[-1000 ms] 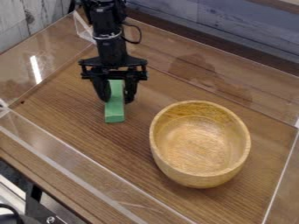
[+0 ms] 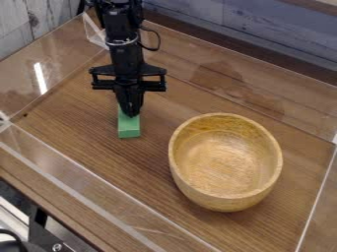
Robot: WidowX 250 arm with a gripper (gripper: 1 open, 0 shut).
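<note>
A green rectangular block (image 2: 129, 128) lies on the wooden table at centre-left. The black gripper (image 2: 128, 106) is right over its back part and hides that end of it. The fingertips appear close together at the block; whether anything is between them is not clear.
A large yellow bowl (image 2: 224, 162) sits on the table (image 2: 79, 157) to the right of the block. The table is clear to the left and behind on the right. A grey wall (image 2: 27, 30) stands at the back left, a dark panel along the back right.
The fingers have drawn closer together over the block, and less of the block's back part shows than one second ago.
</note>
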